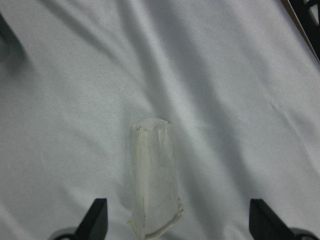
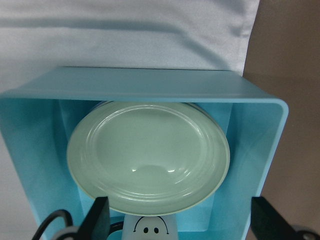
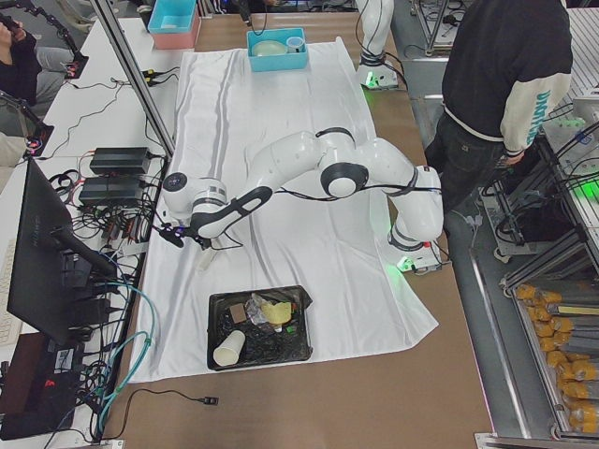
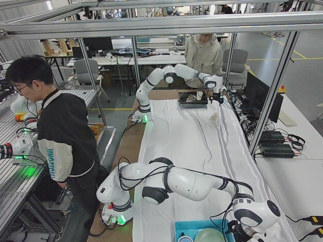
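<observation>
A clear, pale plastic piece (image 1: pixel 155 180) lies on the white cloth (image 1: pixel 80 150), centred below my left gripper, which is open with nothing between its fingers. My right gripper is open above a blue bin (image 2: pixel 155 82) at the far end of the cloth, with a pale green oval plate (image 2: pixel 148 150) in the bin; a white item with a printed face (image 2: pixel 150 230) shows under the plate. In the camera left view a black lined bin (image 3: pixel 215 327) holds a white cup (image 3: pixel 229 349), a yellow piece (image 3: pixel 277 312) and other small items.
A monitor (image 3: pixel 47 262), cables and black boxes (image 3: pixel 117 161) line one side of the cloth. A person (image 4: pixel 68 131) stands beside the other side, near the arms' bases. The middle of the cloth is mostly clear.
</observation>
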